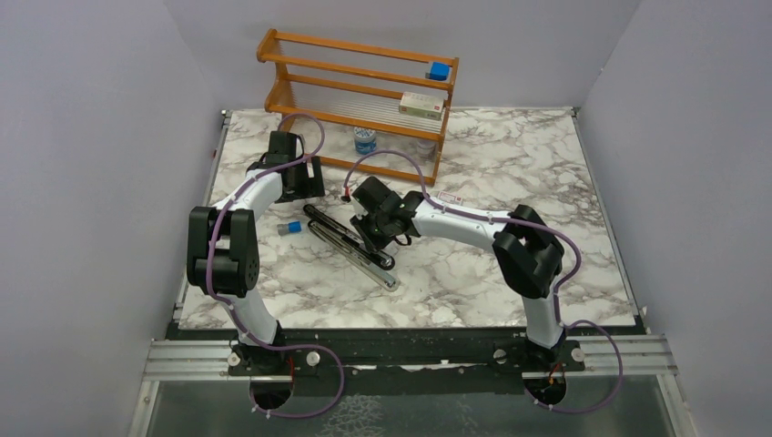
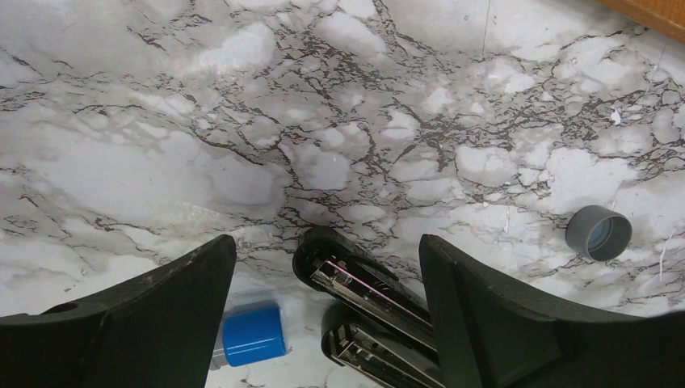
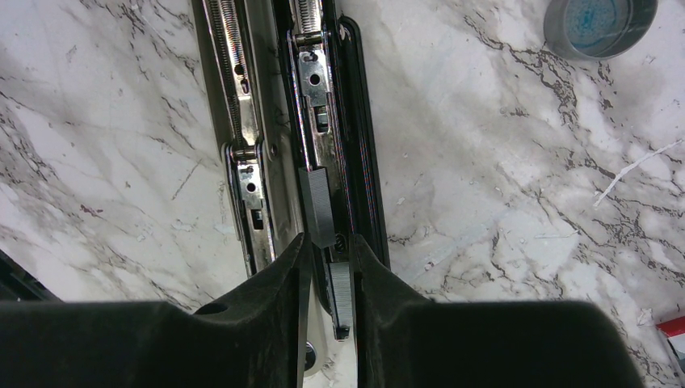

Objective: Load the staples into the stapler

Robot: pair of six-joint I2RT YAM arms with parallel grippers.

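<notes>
The black stapler (image 3: 373, 186) lies unfolded, its metal channel (image 3: 319, 121) exposed. One grey staple strip (image 3: 317, 208) rests askew on that channel, partly over its side wall. A second strip (image 3: 342, 295) sits farther along, towards the channel's end. Just above this end is my right gripper, its fingers a small gap apart with the second strip visible between them; contact cannot be told. A silver-beige stapler (image 3: 262, 121) lies unfolded alongside. At the staplers' far end my left gripper stands part open and empty.
Beside the staplers lies a blue-ended grey object (image 1: 289, 228). A wooden rack (image 1: 364, 119) with a small box (image 1: 421, 106) stands at the back. A grey round cup (image 2: 598, 233) is near the staplers. Free marble lies to the right.
</notes>
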